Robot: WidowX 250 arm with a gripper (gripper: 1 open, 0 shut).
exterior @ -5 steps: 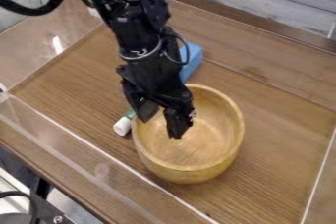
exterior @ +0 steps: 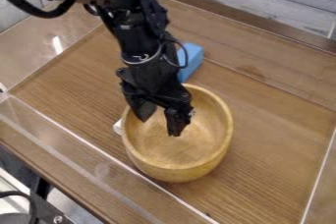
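Note:
My black gripper (exterior: 157,110) hangs at the centre of the camera view, over the back-left part of a tan oval bowl (exterior: 184,164), its fingers reaching down inside the rim and standing open. Nothing shows held between them. A small white object (exterior: 118,128) lies against the bowl's left side, partly hidden. Behind the arm a light blue object (exterior: 191,56) is partly in view.
The wooden table (exterior: 262,61) is clear to the right and back. Its left and front edges have pale rims, and a dark cable (exterior: 16,198) shows at the lower left.
The gripper has shifted slightly over the bowl, and the bowl appears moved a little to the left, covering more of the small white object.

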